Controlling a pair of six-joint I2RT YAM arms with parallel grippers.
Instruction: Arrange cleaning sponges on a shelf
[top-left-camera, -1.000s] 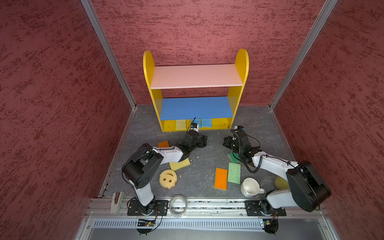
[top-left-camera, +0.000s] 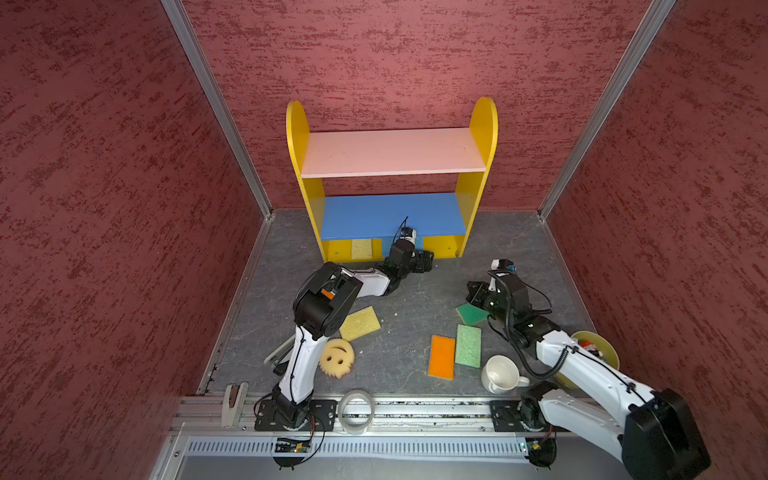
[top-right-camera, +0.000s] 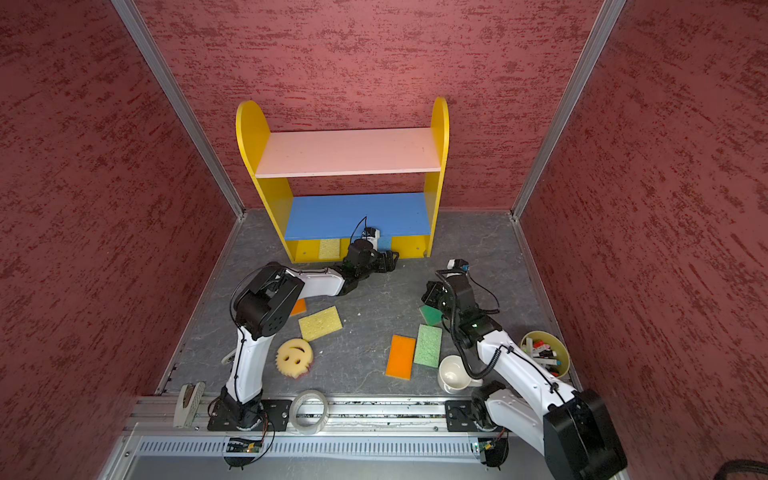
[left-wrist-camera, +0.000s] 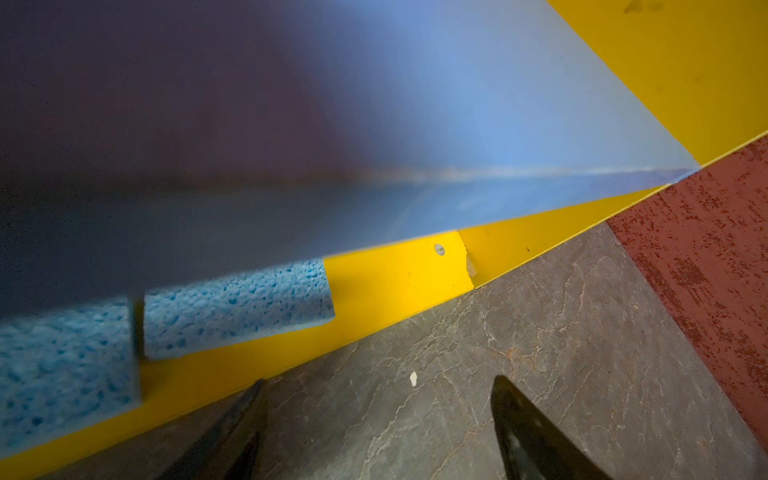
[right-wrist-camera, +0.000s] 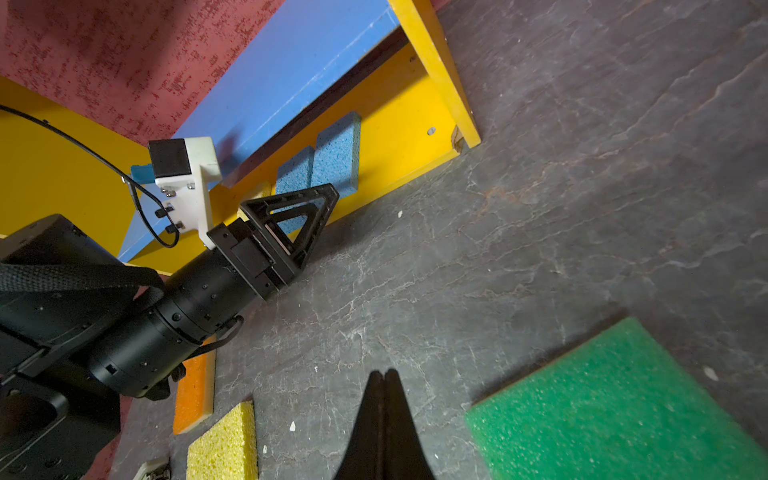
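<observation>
At the bottom yellow level of the shelf (top-left-camera: 485, 128) lie a pale yellow sponge (top-left-camera: 361, 248) and two blue sponges (left-wrist-camera: 238, 308), side by side, partly under the blue board (top-right-camera: 356, 212). My left gripper is just in front of them, fingers apart, nothing between. My right gripper is shut with nothing showing between its fingers, above the floor beside a green sponge (right-wrist-camera: 608, 408). Loose on the floor are a yellow sponge (top-right-camera: 320, 323), an orange sponge (top-right-camera: 401, 357), a light green sponge (top-right-camera: 428, 345) and another orange sponge (right-wrist-camera: 196, 384).
A smiley disc (top-left-camera: 336, 358), a white mug (top-left-camera: 501, 373) and a tape roll (top-right-camera: 308, 413) stand near the front. A bowl of small items (top-right-camera: 560, 352) sits at the right. The floor right of the shelf is clear.
My left gripper has moved toward the shelf and to the right, up to the blue sponges. My right gripper has moved right and slightly toward the front over the last second.
</observation>
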